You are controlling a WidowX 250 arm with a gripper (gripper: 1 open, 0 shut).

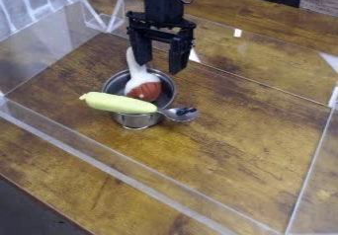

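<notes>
My black gripper (160, 59) is open above and slightly behind a metal pot (137, 119) on the wooden table. A white-handled brush (142, 89) with a red-brown head leans in the pot. A pale green corn cob or similar long object (117, 103) lies across the pot's front rim, and a silver spoon (180, 114) sticks out to the right.
Clear plastic walls surround the work area on the wooden table (251, 150). The right and front of the table are free.
</notes>
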